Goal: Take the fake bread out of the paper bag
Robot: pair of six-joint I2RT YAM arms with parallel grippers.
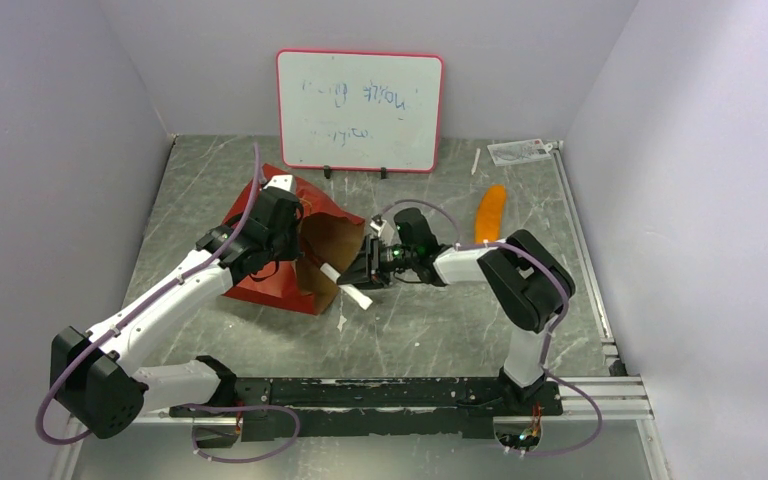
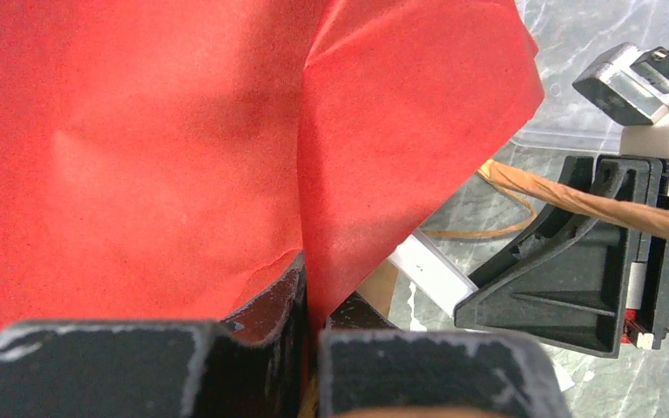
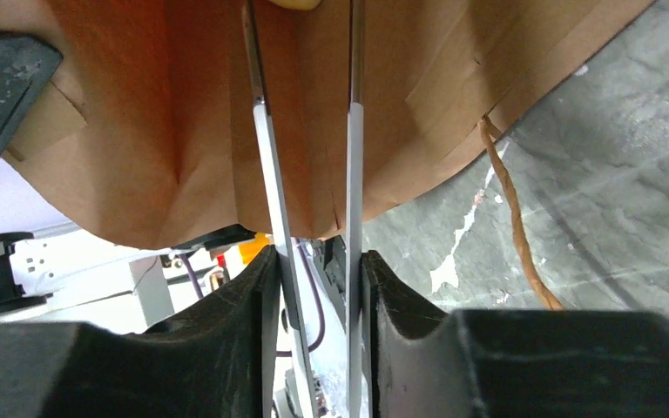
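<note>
The red paper bag point(image 1: 275, 290) lies with its brown mouth facing right. My left gripper is shut on a fold of its red upper edge. At the mouth, my right gripper stands open, with the two arms of a pair of white-handled tongs point(image 3: 354, 174) between its fingers, one against each. The tongs' dark metal ends reach into the bag, spread apart. A pale yellow rounded thing, perhaps the bread point(image 3: 294, 3), shows between them at the top of the right wrist view. Most of it is out of frame.
A brown twisted bag handle point(image 3: 518, 218) hangs beside the mouth. An orange object point(image 1: 490, 213) lies at the right of the grey table. The whiteboard point(image 1: 360, 110) stands at the back. Table space in front of the right arm is clear.
</note>
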